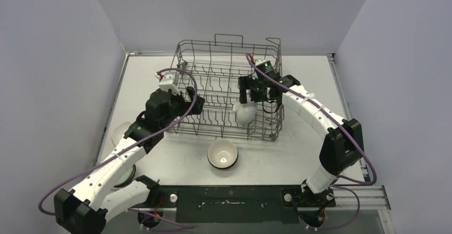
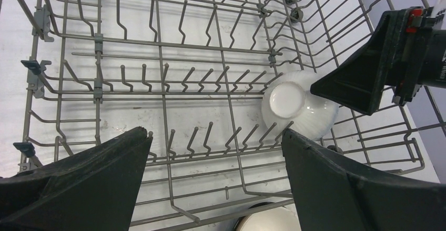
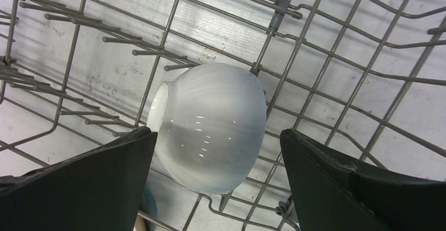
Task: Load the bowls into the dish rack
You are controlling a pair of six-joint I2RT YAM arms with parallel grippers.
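Note:
A white bowl [image 1: 245, 114] rests tilted on its side among the tines in the right part of the wire dish rack [image 1: 229, 44]; in the right wrist view the bowl [image 3: 210, 128] fills the space below and between the open fingers of my right gripper [image 1: 249, 93], which is over it. My left gripper [image 1: 192, 103] hangs open over the rack's left side, nothing between its fingers. In front of the rack, a cream bowl with a dark outside [image 1: 222, 154] stands upright on the counter.
More dishes [image 1: 120, 132] lie at the left, partly hidden under my left arm. The counter [image 1: 306, 154] is clear to the right of the rack. Grey walls stand at both sides and behind.

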